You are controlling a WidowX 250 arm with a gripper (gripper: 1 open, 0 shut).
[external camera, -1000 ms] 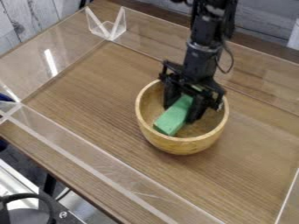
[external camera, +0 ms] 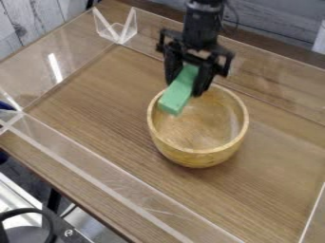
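Observation:
My gripper is shut on a green block, held tilted above the rear-left rim of a round wooden bowl. The bowl's visible inside is empty. The fingertips are dark and partly hidden behind the block.
A clear angular plastic item sits at the back left. A dark object is at the lower-left corner. The wooden table is mostly clear to the left and right of the bowl.
The green block was down inside the bowl a second ago and is now lifted in my gripper above the rim, moved toward the back and slightly left.

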